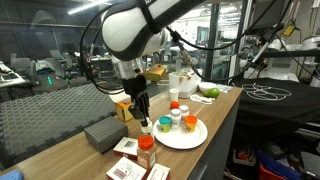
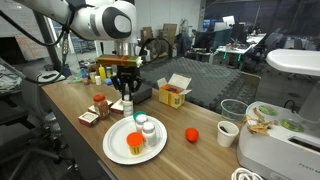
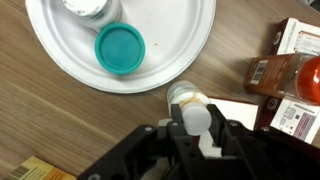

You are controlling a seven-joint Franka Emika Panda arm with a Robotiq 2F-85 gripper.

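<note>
My gripper is shut on a small white-capped bottle (image 3: 196,118), whose cap shows between the fingers in the wrist view. In exterior view 1 the bottle hangs below the gripper (image 1: 144,114), close to the near left rim of a white plate (image 1: 176,141). Exterior view 2 has it beside the same plate (image 2: 121,154), partly covered by the gripper (image 2: 126,96). Whether its base touches anything, I cannot tell. On the plate are a green-lidded jar (image 3: 120,48), an orange container (image 2: 135,143) and white-topped containers (image 2: 149,131).
A red-orange jar (image 1: 146,152) and white boxes (image 1: 126,171) stand near the front left. Behind are a grey block (image 1: 106,134) and a yellow box (image 2: 176,91). A tomato (image 2: 192,134) and white cup (image 2: 228,132) lie beyond the plate, with bare wood between.
</note>
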